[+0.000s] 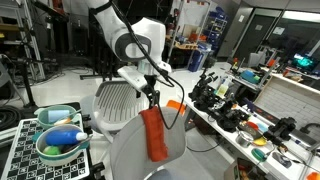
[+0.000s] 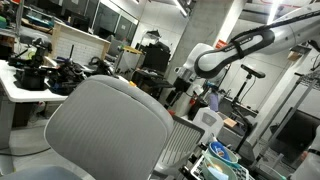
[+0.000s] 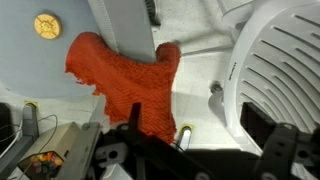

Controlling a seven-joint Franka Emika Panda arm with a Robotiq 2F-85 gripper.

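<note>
A red-orange cloth [image 1: 154, 134] is draped over the top edge of a grey chair back [image 1: 128, 150]. From the wrist, the cloth [image 3: 125, 82] spreads across the left and middle, its lower end reaching toward the left finger [image 3: 122, 137]. My gripper stands open, its fingers wide apart, with no cloth visibly held between them. In exterior view 1 the gripper [image 1: 153, 99] is small and dark, just above the cloth's upper end. The cloth is hidden behind the chair back [image 2: 110, 120] in exterior view 2.
A second, slatted chair [image 3: 280, 65] stands close on the right in the wrist view. Bowls [image 1: 62, 140] sit on a surface at left. A cluttered white worktable [image 1: 285, 100] runs along the right. Open floor lies between chair and worktable.
</note>
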